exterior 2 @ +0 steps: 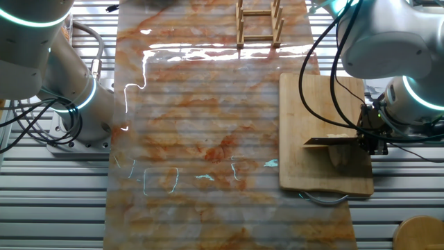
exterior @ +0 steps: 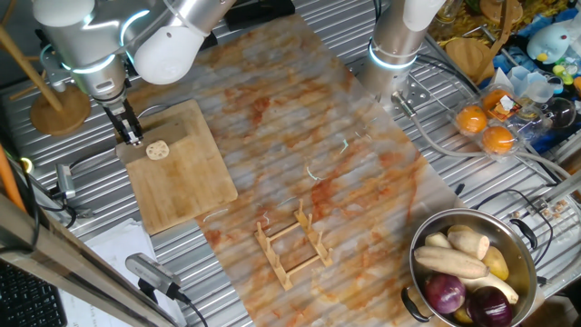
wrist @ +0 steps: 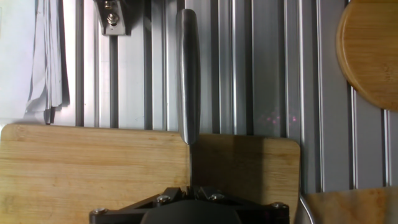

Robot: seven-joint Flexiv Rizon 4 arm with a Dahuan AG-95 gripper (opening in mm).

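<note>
A knife is held in my gripper, whose fingers are closed round it just past the handle. Its grey metal handle point(wrist: 188, 74) points away over the board's edge in the wrist view. The dark blade point(exterior 2: 331, 141) reaches out over the wooden cutting board point(exterior: 186, 186) in exterior view 2, with a shadow below it. In exterior view 1 a pale round slice with holes point(exterior: 157, 150) shows right beside the gripper; whether it touches the blade I cannot tell.
A small wooden rack point(exterior: 295, 250) stands on the marbled sheet. A steel pot point(exterior: 472, 268) of vegetables is at the near right. My own arm's base point(exterior: 399, 68) sits at the back. The sheet's middle is clear.
</note>
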